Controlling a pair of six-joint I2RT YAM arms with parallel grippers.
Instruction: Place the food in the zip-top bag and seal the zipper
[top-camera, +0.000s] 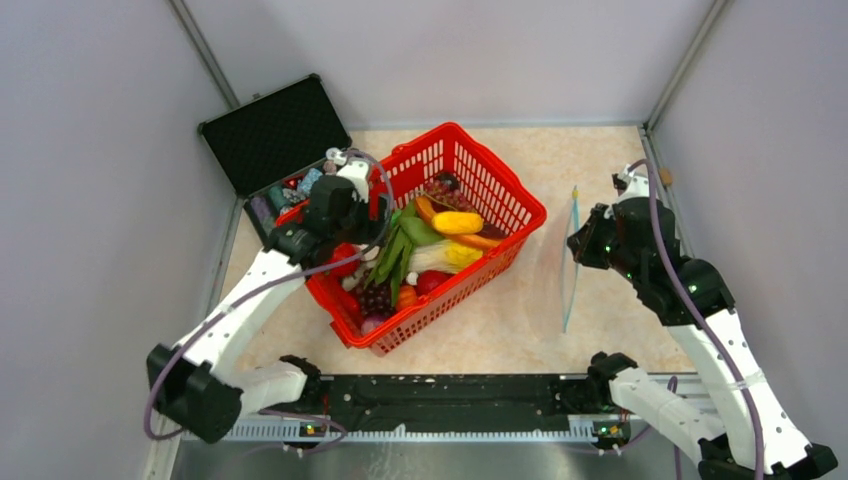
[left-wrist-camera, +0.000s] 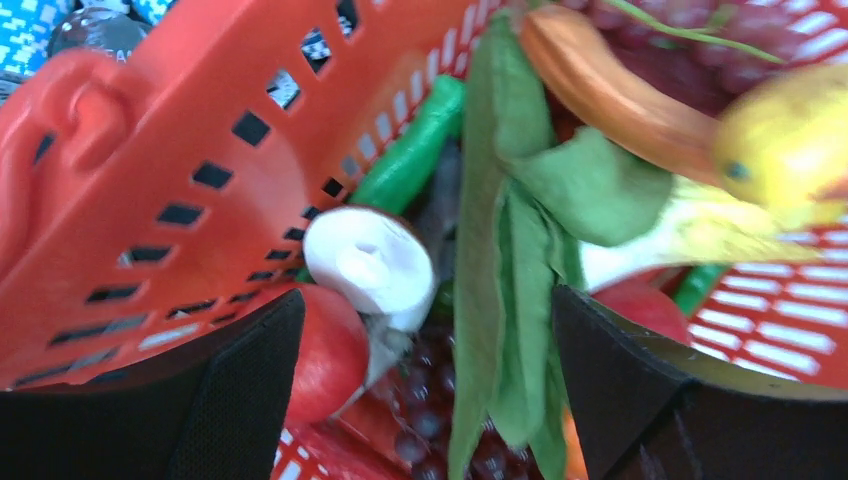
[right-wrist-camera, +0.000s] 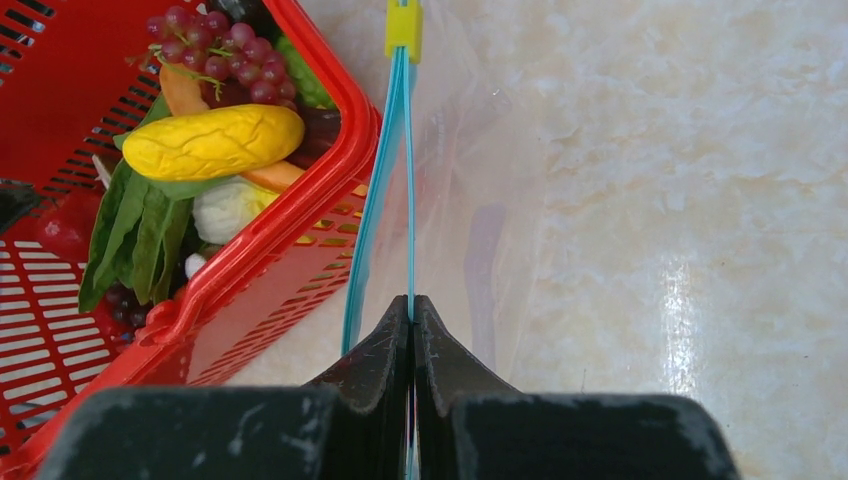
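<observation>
The red basket (top-camera: 430, 320) holds assorted food: yellow corn (top-camera: 457, 222), leafy greens (left-wrist-camera: 480, 260), grapes (right-wrist-camera: 240, 55), a mushroom (left-wrist-camera: 368, 250) and more. Over its left part hovers my left gripper, open, with only food visible between and below its fingers. On the right, the clear zip top bag (top-camera: 566, 280) hangs with its blue zipper strip (right-wrist-camera: 408, 150) and yellow slider (right-wrist-camera: 404, 25). My right gripper is shut on the bag's zipper edge.
An open black case (top-camera: 275, 130) with small items stands at the back left, behind the basket. Bare table (top-camera: 500, 330) lies in front of and right of the basket.
</observation>
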